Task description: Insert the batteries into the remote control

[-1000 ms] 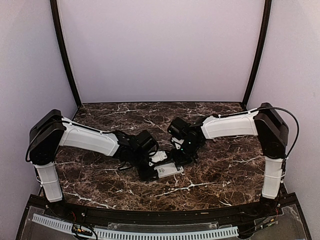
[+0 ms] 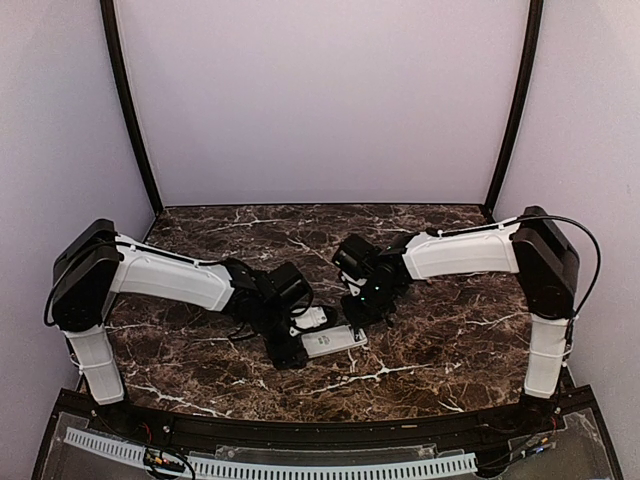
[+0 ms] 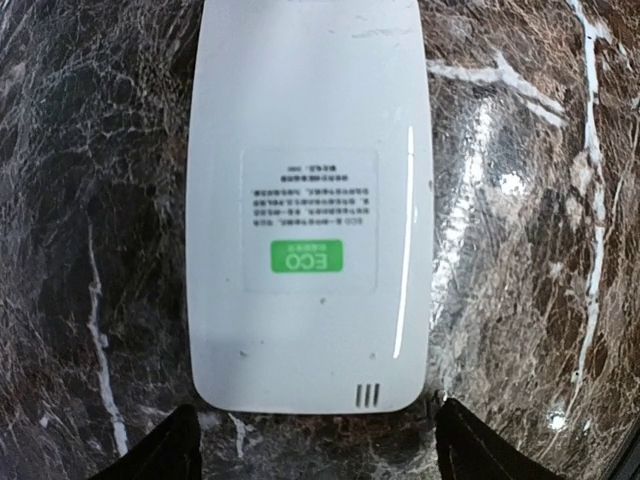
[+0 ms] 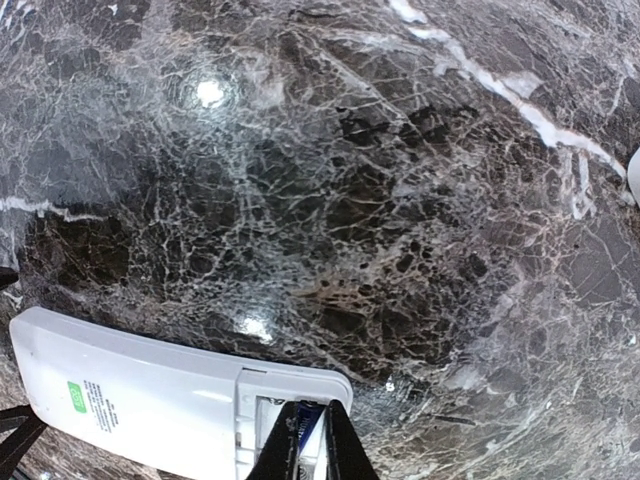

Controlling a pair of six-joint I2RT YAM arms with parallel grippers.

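Note:
The white remote (image 2: pixel 330 340) lies on the marble table, its back with a green ECO label up in the left wrist view (image 3: pixel 308 120). My left gripper stands open at the remote's rounded end, its fingers apart. In the right wrist view, the remote (image 4: pixel 140 390) has an open battery compartment at its right end. A dark blue battery (image 4: pixel 308 420) is in or just over that compartment, with the fingertips of my right gripper close around it; whether they grip it is unclear.
The marble table (image 2: pixel 240 390) is clear around the remote. Both arms crowd over its middle, close together. Pale walls (image 2: pixel 330 100) enclose the back and sides. A white rounded object (image 4: pixel 633 175) is cut off at the right wrist view's edge.
My left gripper has moved slightly toward the front left, and more of the remote shows in the top view. My right arm has barely moved.

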